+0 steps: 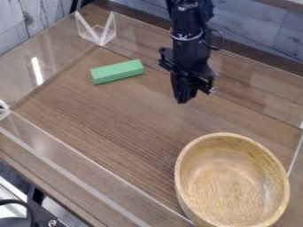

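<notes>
My black gripper [182,87] hangs over the back middle of the wooden table, its fingers pointing down; whether they are open or shut is hard to tell. A green block [116,72] lies on the table to the left of the gripper, apart from it. A large beige bowl [231,151] stands at the front right.
A clear plastic holder [98,29] stands at the back left. Walls [254,35] border the back of the table [106,133]. The middle and left front of the table are clear.
</notes>
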